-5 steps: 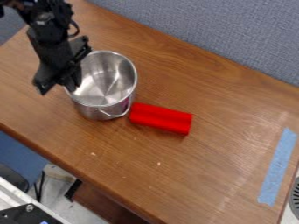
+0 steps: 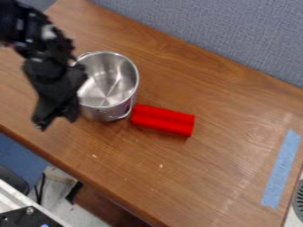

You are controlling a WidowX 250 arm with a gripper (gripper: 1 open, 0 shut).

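My dark gripper (image 2: 57, 113) hangs low over the wooden table at the left, just left of a steel pot (image 2: 112, 82); its tips are blurred and appear to have nothing between them, shut as far as can be told. A red cylindrical object (image 2: 162, 120) lies right of the pot.
A blue tape strip (image 2: 279, 168) lies on the right of the table (image 2: 201, 182). The table's lower-left edge borders a dark gap with cables. The middle and right of the table are mostly clear.
My gripper has moved down and toward the front-left, away from the pot's rim. The pot and red object look unmoved.
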